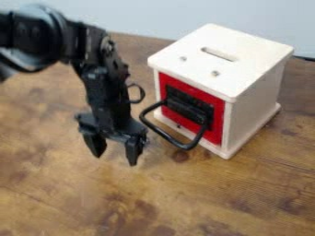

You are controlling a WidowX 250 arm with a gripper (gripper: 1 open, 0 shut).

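My black gripper point(113, 151) hangs low over the wooden table, left of a white box point(252, 88), its fingers apart with nothing between them. The box has a slot on top and a red front panel point(212, 135) carrying a black latch. A black loop handle point(182, 143) sticks out from that front toward my gripper, a short way to the right of the fingers.
The wooden table point(99, 203) is clear in front and to the left. A pale wall point(147, 18) stands behind the table.
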